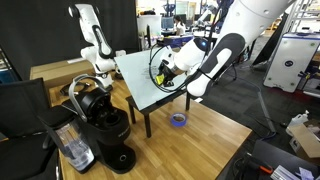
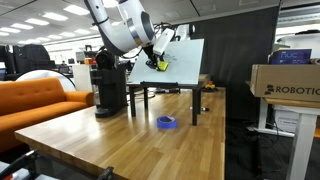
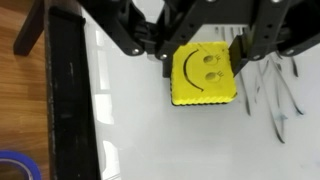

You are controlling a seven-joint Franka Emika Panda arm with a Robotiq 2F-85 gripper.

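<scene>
A yellow sponge-like block (image 3: 204,86) with a smiling face is pinched in my gripper, with one finger on each side of it. It lies over the whiteboard (image 3: 150,140); whether it presses on the surface is hard to tell. Dark marker strokes (image 3: 284,105) show on the board to the right of the block in the wrist view. Exterior view 2 also shows the yellow block (image 2: 162,66) in front of the tilted white panel (image 2: 185,70). In exterior view 1 my arm (image 1: 205,65) reaches across from the right.
A blue ring like a tape roll (image 1: 178,119) lies on the wooden table (image 1: 190,150) in front of the board. A black coffee-maker-like machine (image 1: 103,125) stands at the left. Open table lies to the right of the ring.
</scene>
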